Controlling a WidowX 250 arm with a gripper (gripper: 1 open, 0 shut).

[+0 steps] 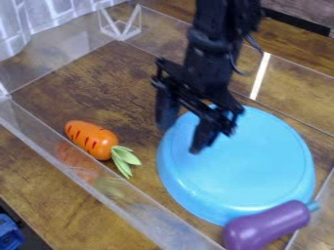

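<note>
My black gripper point(186, 117) hangs from the top of the view, blurred, over the upper left edge of a large blue round object point(235, 171). Whether it is open or shut is unclear, and I cannot tell whether it touches the blue object. An orange toy carrot point(92, 137) with green leaves lies on the wooden surface to the lower left. A purple toy eggplant point(261, 229) lies at the lower right, at the blue object's edge.
A clear plastic wall point(117, 200) runs along the lower left. Bare wooden surface point(92, 83) lies at the upper left and to the right behind the gripper.
</note>
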